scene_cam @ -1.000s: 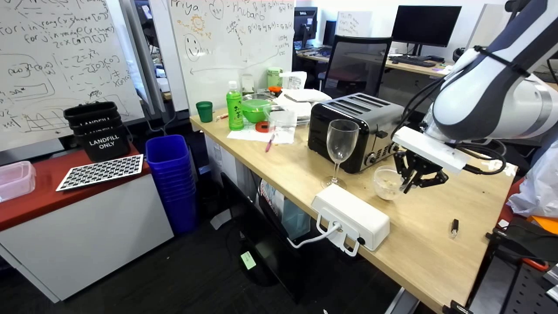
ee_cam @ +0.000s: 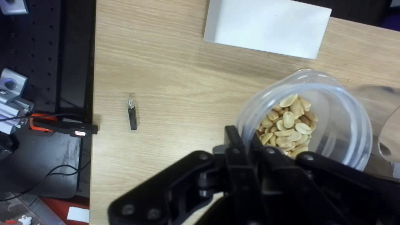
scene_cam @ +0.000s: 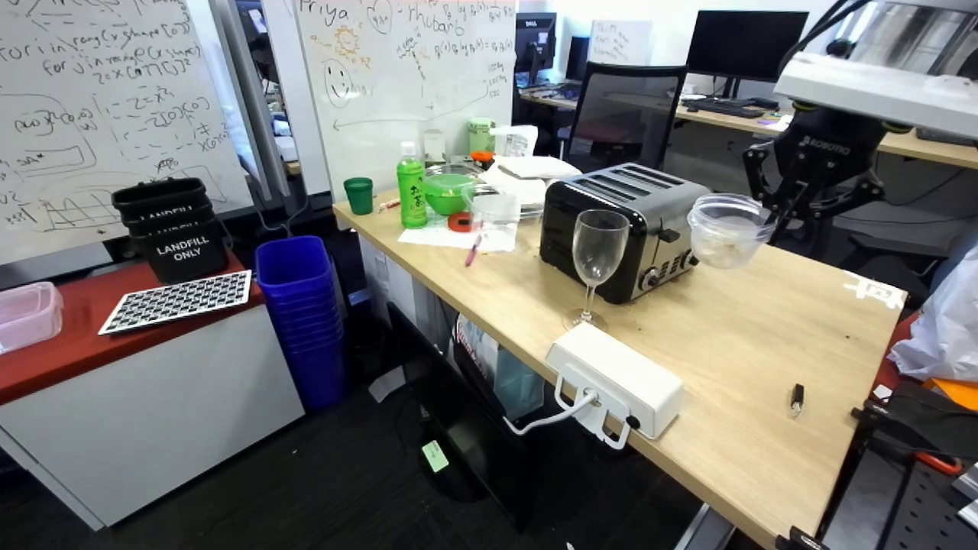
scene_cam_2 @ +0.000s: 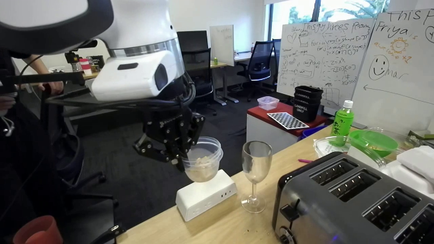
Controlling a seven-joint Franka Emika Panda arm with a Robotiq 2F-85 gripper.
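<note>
A clear plastic tub (scene_cam: 724,240) hangs in the air over the table, its rim pinched by my gripper (scene_cam: 775,220). In the wrist view peanuts (ee_cam: 288,125) lie heaped in one side of the tub, and my black fingers (ee_cam: 235,142) are shut on its near wall. The tub looks slightly tilted in exterior view 2. An empty stemmed glass (scene_cam_2: 255,170) stands upright on the table, apart from the tub and lower than it. The wrist view shows part of the glass (ee_cam: 390,131) past the tub's far side.
The black and steel toaster (scene_cam: 614,229) stands beside the glass. A white power block (scene_cam: 614,376) sits on the table edge. A small black stick (scene_cam: 796,399) lies on otherwise clear tabletop. Bottle (scene_cam: 412,188) and bowls crowd the far end.
The tub has risen from near the tabletop, held in my gripper. My arm has lifted along with it. The glass, toaster and power block have stayed put.
</note>
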